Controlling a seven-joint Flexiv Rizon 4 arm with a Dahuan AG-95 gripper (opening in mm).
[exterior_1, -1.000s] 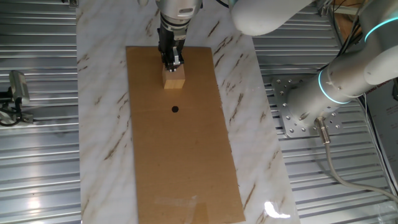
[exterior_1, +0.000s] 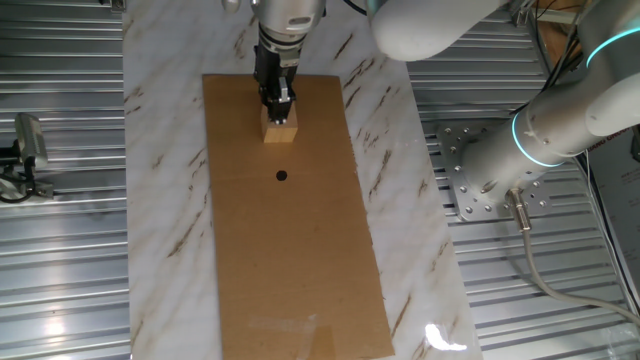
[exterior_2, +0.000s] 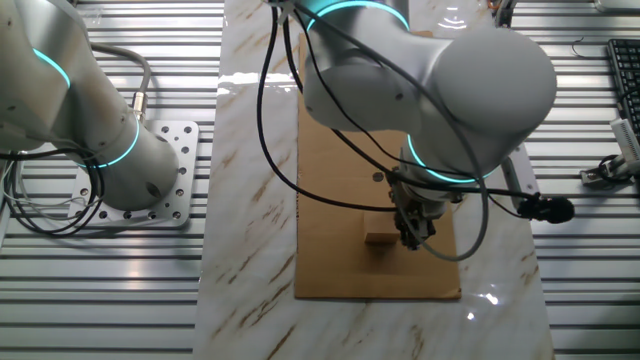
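A light wooden block (exterior_1: 280, 133) rests on the brown cardboard sheet (exterior_1: 290, 240), near its far end in exterior view 1. Right at the block's top, my gripper (exterior_1: 278, 118) reaches down and overlaps its back part, so whether they touch is unclear. In exterior view 2 the block (exterior_2: 380, 228) shows just left of the dark gripper (exterior_2: 412, 232), partly behind a cable. The space between the fingers is hidden in both views, and I cannot make out how the fingers stand. A black dot (exterior_1: 281, 175) marks the cardboard in front of the block.
The cardboard lies on a marble-patterned table (exterior_1: 165, 200); most of the sheet is bare. The arm's base (exterior_1: 500, 170) stands on slatted metal at the right in exterior view 1. Loose black cables (exterior_2: 265, 120) loop beside the arm in exterior view 2.
Over the last second my gripper has shifted slightly toward the near side of exterior view 1, lower over the block. The block appears unmoved.
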